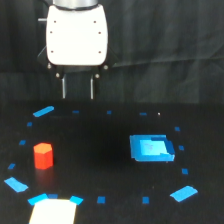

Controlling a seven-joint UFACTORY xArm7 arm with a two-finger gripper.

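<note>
A small red block rests on the black table at the left. To the right lies a shallow blue tray with a lighter blue patch inside it. High above the back of the table hangs my gripper, under the white arm end. Its two thin dark fingers stand apart with only the black background between them. Both the block and the tray are well below it, untouched.
Blue tape strips and small blue marks dot the black table. A bright pale thing shows at the bottom edge, left of centre. Between block and tray the surface is clear.
</note>
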